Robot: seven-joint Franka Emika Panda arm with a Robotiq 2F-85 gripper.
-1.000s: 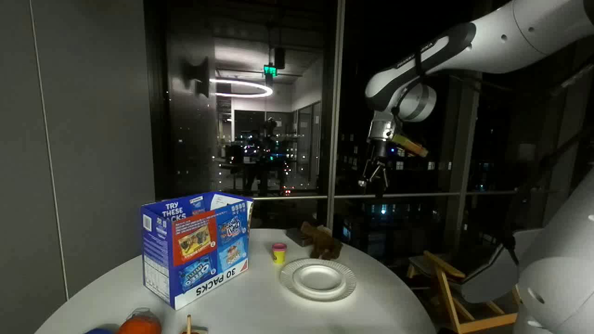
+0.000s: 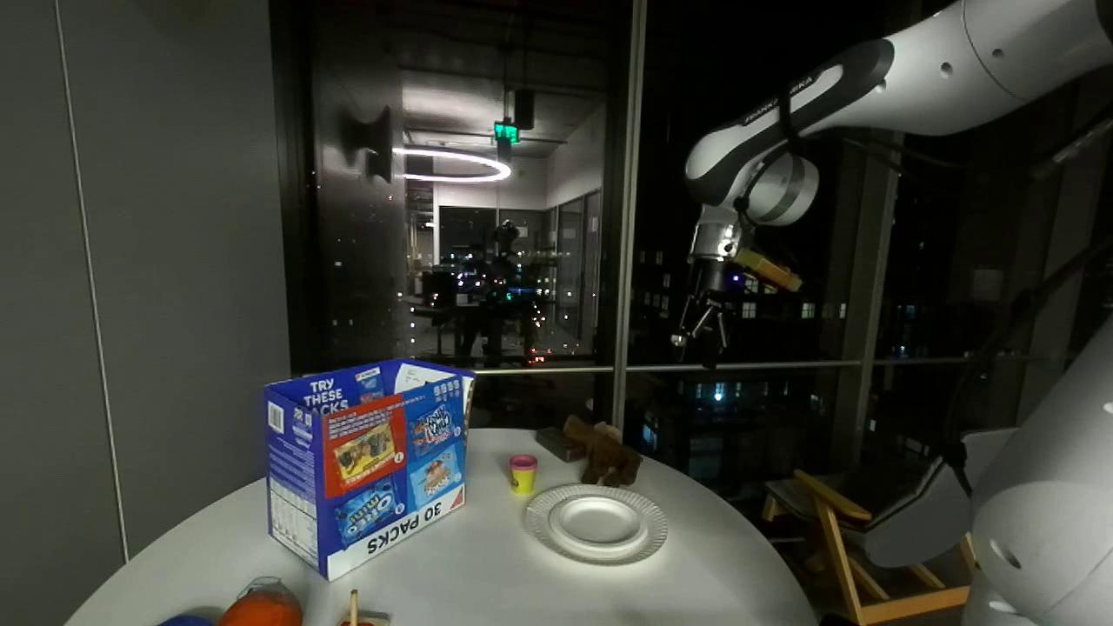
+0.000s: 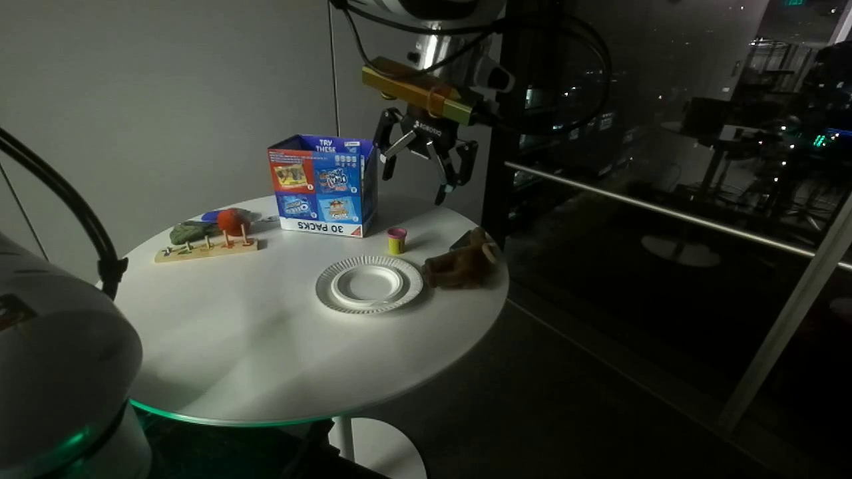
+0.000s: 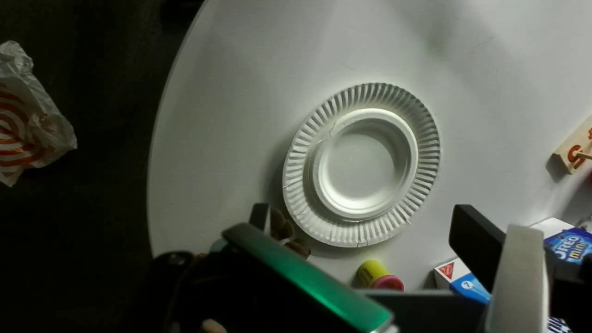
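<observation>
My gripper [image 3: 417, 182] hangs open above the far part of the round white table [image 3: 263, 335], its fingers apart and nothing between them. In the wrist view the paper plate [image 4: 311, 216] lies beyond the fingers, with a smaller white bowl or plate [image 4: 363, 166] resting in it. A yellow tub with a pink lid [image 4: 373, 272] stands beside the plate. The brown plush toy [image 3: 459, 267] lies at the table's edge, close to the plate; my gripper partly hides it in the wrist view. A blue snack box [image 2: 365, 469], open at the top, stands on the table.
A wooden peg board [image 3: 208, 251] sits at the left of the table, with an orange-red round thing [image 3: 233, 221] and a green thing [image 3: 188, 232] behind it. A dark block [image 2: 561, 444] lies beside the toy. The table's near side is bare.
</observation>
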